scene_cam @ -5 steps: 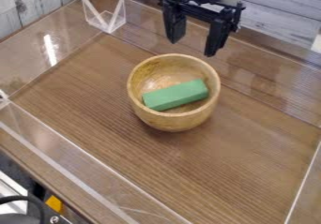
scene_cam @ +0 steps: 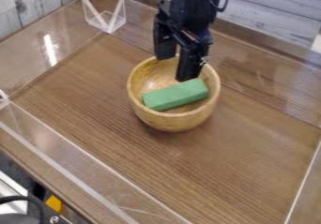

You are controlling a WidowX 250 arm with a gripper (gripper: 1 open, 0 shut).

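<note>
My gripper [scene_cam: 175,57] hangs over the back half of a round wooden bowl [scene_cam: 174,118], its black fingers open, pointing down and reaching the rim area. In the bowl lies a green rectangular block [scene_cam: 174,95], in front of the fingers. Whether the fingertips touch the bowl is hard to tell.
The wooden table [scene_cam: 88,134] is mostly clear around the bowl. A clear V-shaped stand [scene_cam: 107,17] stands at the back left. Pale planks run along the back right, and black cables show at the lower left edge.
The gripper has moved down and slightly left toward the bowl and has turned. The bowl and green block look unmoved.
</note>
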